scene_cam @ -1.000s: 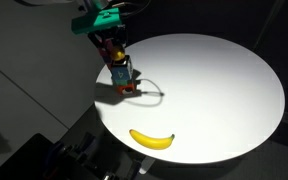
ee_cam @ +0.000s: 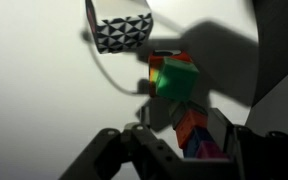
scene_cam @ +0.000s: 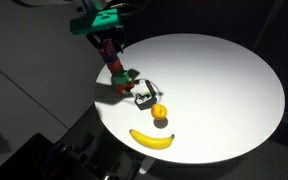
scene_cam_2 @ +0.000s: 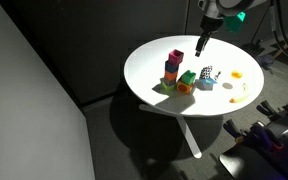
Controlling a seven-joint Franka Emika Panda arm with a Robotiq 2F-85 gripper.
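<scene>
On the round white table (scene_cam: 214, 90), a narrow stack of red, blue and pink blocks (scene_cam_2: 171, 72) stands upright at one side. Beside it sits a green block (ee_cam: 176, 78) above an orange one. A box with a black-and-white triangle pattern (ee_cam: 121, 34) is close by, with a small orange (scene_cam: 159, 111) next to it. My gripper is over this side of the table. Its fingers appear apart in the wrist view, the stack's upper blocks lying between them in the picture. Whether they touch it is not clear; exterior view 2 shows the gripper (scene_cam_2: 200, 45) away from the stack.
A yellow banana (scene_cam: 151, 140) lies near the table's front edge. Most of the tabletop beyond the blocks is bare. Past the rim is dark floor (scene_cam_2: 134, 130).
The patterned box and the orange, earlier seen as part of a pile, are now tumbling down over the table. The banana has not moved; the gripper looks nearly still.
</scene>
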